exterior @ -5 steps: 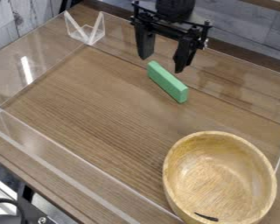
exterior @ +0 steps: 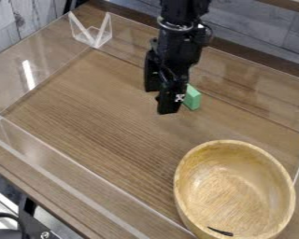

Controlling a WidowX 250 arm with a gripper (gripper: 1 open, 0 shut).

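Observation:
My black gripper [exterior: 167, 93] hangs over the upper middle of the wooden table [exterior: 90, 131], its fingers pointing down. A green block [exterior: 192, 95] lies on the table just to the right of the gripper's lower end, partly hidden behind it. The gripper is open by the look of its separated lower parts, with nothing clearly held.
A large tan bowl [exterior: 234, 187] fills the lower right. A clear, angular plastic object [exterior: 92, 30] sits at the upper left. The table's left and centre are bare.
The arm has come forward and down from the back, turning, so that it now covers part of the green block, which was fully visible earlier.

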